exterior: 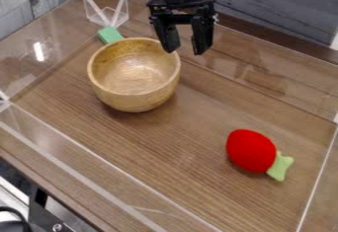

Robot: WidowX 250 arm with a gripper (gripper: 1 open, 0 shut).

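Observation:
My gripper (pixel 184 37), black, is at the top centre of the camera view, open, with its fingers just above and behind the right rim of a wooden bowl (pixel 132 78). A red object with a pale green end (pixel 254 152), like a toy vegetable, lies at the lower right, apart from the bowl. A small green item (pixel 110 36) with pale strips above it lies at the upper left, behind the bowl.
The wooden table (pixel 158 172) has wide clear room in the front and to the right. Its edge runs along the lower left.

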